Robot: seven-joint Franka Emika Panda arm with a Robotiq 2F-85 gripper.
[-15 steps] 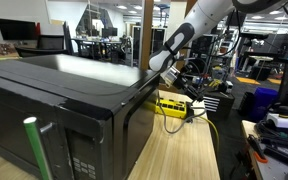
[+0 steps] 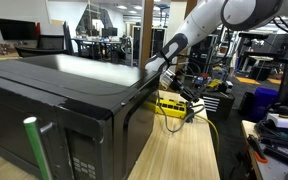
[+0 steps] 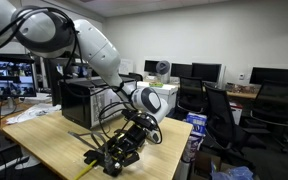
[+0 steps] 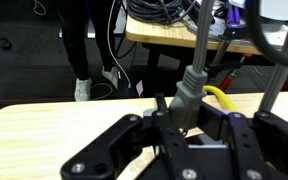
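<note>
My gripper is shut on a thick grey cable end (image 4: pixel 190 92), perhaps a plug, whose cord rises past the camera in the wrist view. Under the arm in exterior view 1, a yellow power strip (image 2: pixel 173 107) lies on the wooden table, close to the gripper (image 2: pixel 187 100). Only a curved yellow piece (image 4: pixel 221 97) shows behind the cable in the wrist view. Exterior view 2 has the gripper (image 3: pixel 114 156) low over the table, with dark parts and cables crowding it; the tips are hard to make out there.
A large black microwave-like box (image 2: pixel 79 115) fills the left of exterior view 1. Black loops of cable hang around the arm. The wooden table (image 3: pixel 49 135) has bare room left of the arm in exterior view 2; office chairs (image 3: pixel 224 115) stand beyond it.
The arm has shifted slightly, its upper links sitting a little higher and farther right than a second ago. The power strip and the black box look unmoved.
</note>
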